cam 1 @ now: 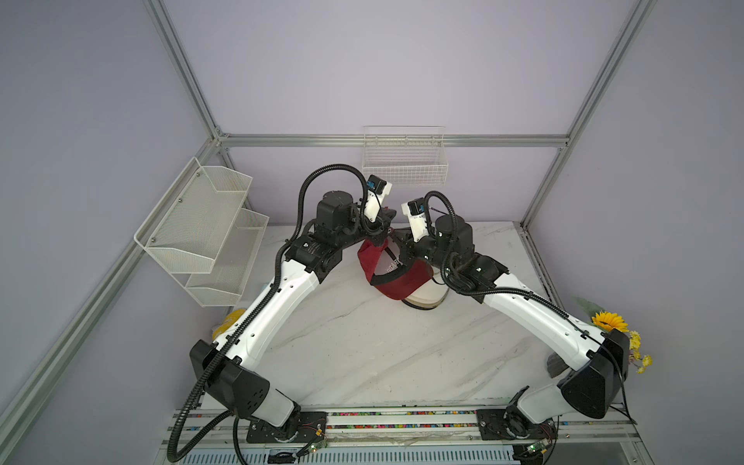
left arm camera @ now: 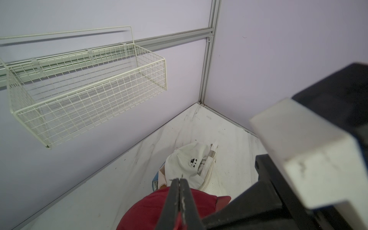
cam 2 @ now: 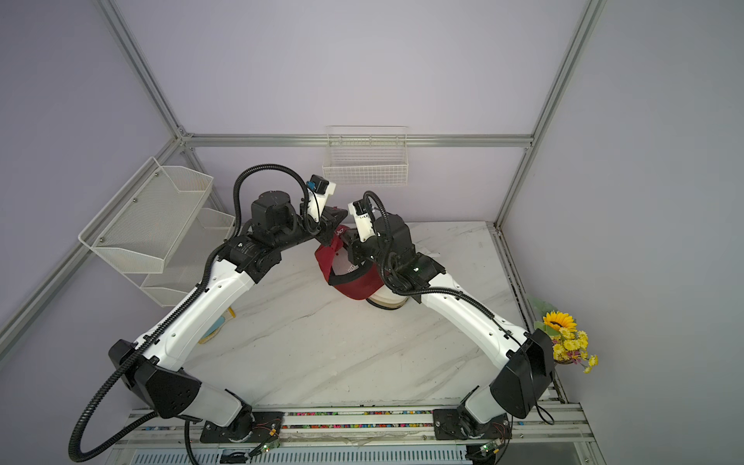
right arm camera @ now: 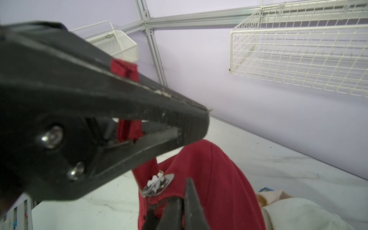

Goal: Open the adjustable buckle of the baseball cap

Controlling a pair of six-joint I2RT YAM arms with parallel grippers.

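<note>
The red baseball cap (cam 1: 403, 287) hangs between both arms, its open underside and dark sweatband facing the front. In the right wrist view the metal buckle (right arm camera: 157, 184) sits on its strap at the edge of the cap's back opening. Shut on the cap's edge beside that buckle is my right gripper. My left gripper is shut above the crown. The red strap (right arm camera: 130, 130) shows above, through and below its fingers; how it runs past them is partly hidden. Nothing is visible between the left fingertips.
Behind the red cap lies a white cap (left arm camera: 184, 164) on the marble table (cam 1: 364, 356). A wire basket (cam 1: 405, 164) hangs on the back rail, and a mesh shelf (cam 1: 205, 224) is on the left wall. The table's front is clear.
</note>
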